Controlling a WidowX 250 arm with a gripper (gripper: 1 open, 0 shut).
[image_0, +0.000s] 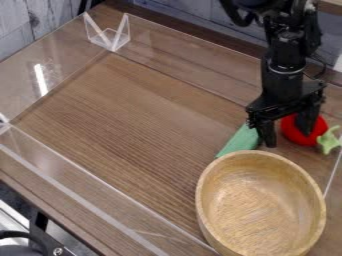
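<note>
My black gripper (286, 124) hangs low at the right side of the camera view, its fingers spread over a red round object (305, 129) that has green leafy parts (329, 139) at its right. Whether the fingers touch or hold it cannot be told. A light green oblong object (238, 143) lies just left of the gripper, partly behind the far rim of a bowl.
A large tan bowl (259, 164) fills the lower right. The wooden table (110, 117) is clear across the middle and left. A clear plastic item (107, 30) sits at the back left.
</note>
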